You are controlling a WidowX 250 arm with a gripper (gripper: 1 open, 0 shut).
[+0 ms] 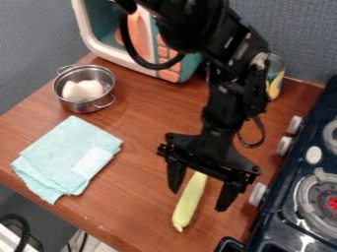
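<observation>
My black gripper [200,185] is low over the wooden table [138,202], open, with its fingers at either side of the upper end of a long pale yellow-green vegetable [187,207] lying on the table. Whether it touches the vegetable, I cannot tell.
A steel pot [85,91] with a white item stands at the back left, near a folded light-blue cloth [66,159]. A microwave [109,34] and a can [274,76] are at the back. A black stove [297,221] borders the right.
</observation>
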